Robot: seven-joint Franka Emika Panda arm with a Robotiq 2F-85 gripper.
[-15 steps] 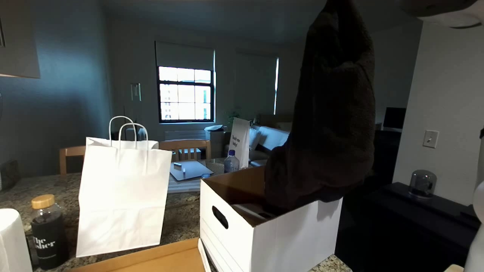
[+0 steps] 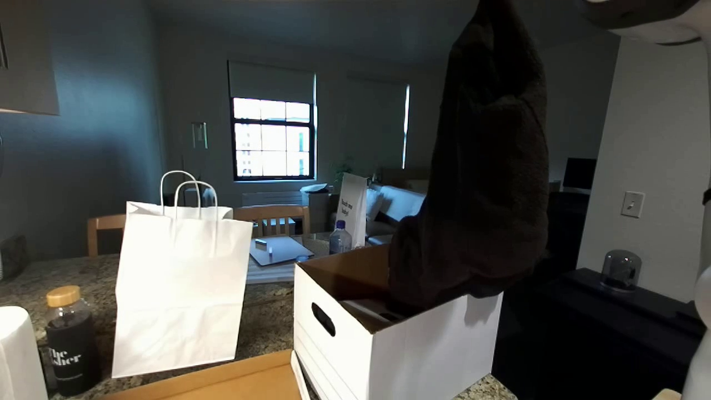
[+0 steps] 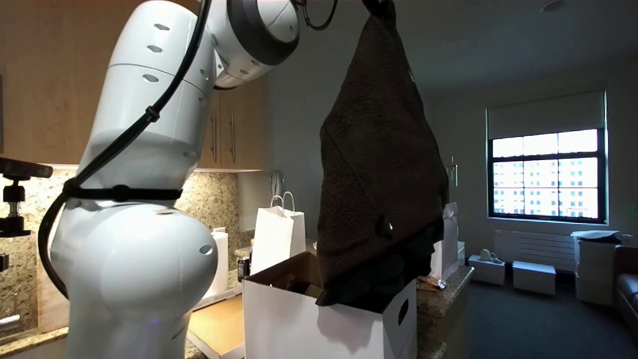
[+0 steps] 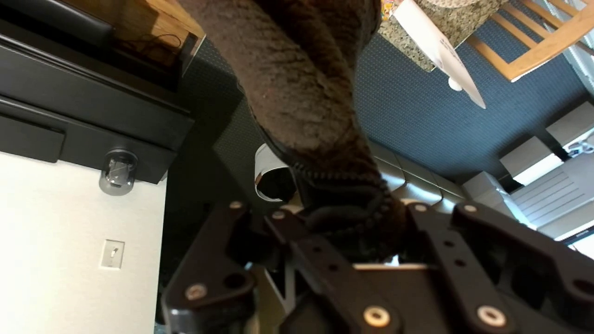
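Note:
A dark brown fleece garment [image 2: 490, 166] hangs from above over the white box [image 2: 426, 356], its lower end bunched at the box's opening and draped over the near rim. In the second exterior view the garment [image 3: 380, 161] spreads wide as it falls, and its bottom covers part of the box [image 3: 299, 326]. Seen from the wrist, my gripper is shut on a zipper-edged end of the garment [image 4: 300, 94]. The gripper itself is out of frame in the first exterior view. How much cloth lies inside the box is hidden.
A white paper bag [image 2: 183, 293], a bottle with a wooden cap [image 2: 70, 340] and a paper roll [image 2: 20, 353] stand left of the box. A brown cardboard lid [image 2: 220, 380] lies in front. Behind are a water bottle [image 2: 340, 239] and a small white bag [image 2: 360, 206].
The upper part of the garment has shifted very slightly to the left, and the arm at the upper right has moved slightly left too. The box stays where it was.

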